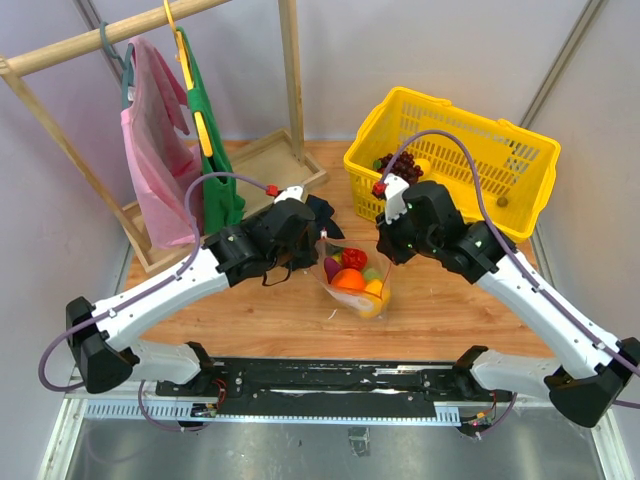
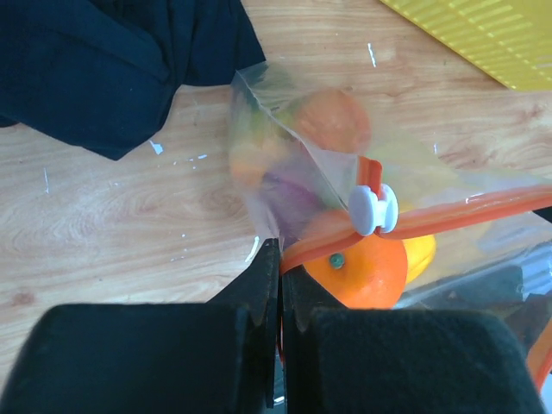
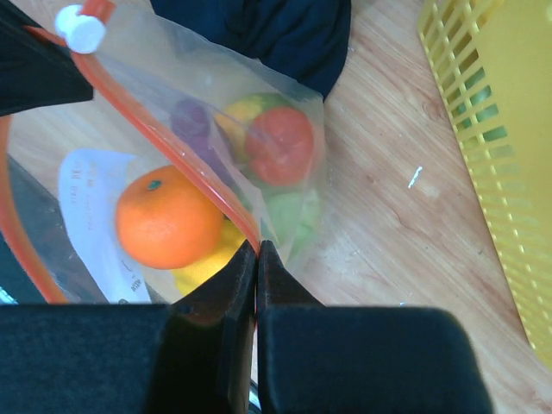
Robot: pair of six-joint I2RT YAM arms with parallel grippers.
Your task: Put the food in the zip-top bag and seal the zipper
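Between my two grippers hangs the clear zip top bag [image 1: 341,293], its orange-edged mouth spread open. Inside it show an orange [image 2: 366,274], a red tomato-like food [image 1: 354,259], a purple food [image 3: 195,129] and a yellow one [image 1: 376,291]. My left gripper is shut on the orange rim at one side of the mouth. On the opposite side, my right gripper pinches the rim too, fingers closed. The white zipper slider [image 2: 373,210] sits on the rim away from both fingertips, nearer the left gripper.
A yellow basket [image 1: 460,150] with grapes [image 1: 400,166] stands at the back right. Dark cloth [image 2: 121,69] lies behind the bag. A wooden rack [image 1: 150,25] with pink and green garments is at the left. The table's front is clear.
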